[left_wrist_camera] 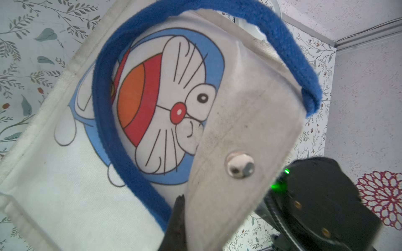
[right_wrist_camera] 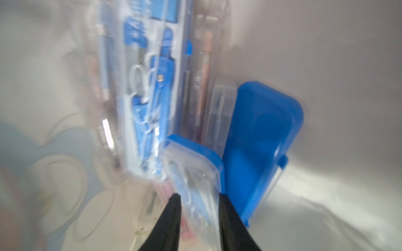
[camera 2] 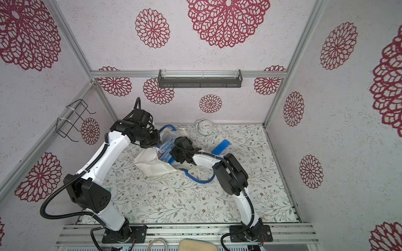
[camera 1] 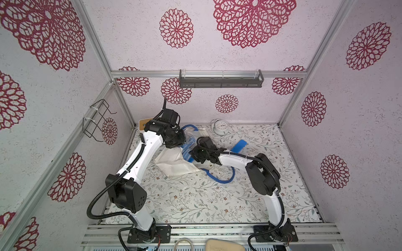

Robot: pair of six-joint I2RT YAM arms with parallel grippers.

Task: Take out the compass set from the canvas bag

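Note:
The canvas bag lies on the table, with a cartoon face and blue strap in the left wrist view. My left gripper is shut on the bag's white fabric, holding up its edge. Inside, in the blurred right wrist view, lie clear cases with blue drawing tools, the compass set, beside a blue case. My right gripper reaches into the bag, part open, its fingertips at either side of a clear case with a blue rim.
A white round clock stands behind the bag. A tan board is at the back left. A blue object lies to the right. A shelf and wire rack hang on the walls. The front table is clear.

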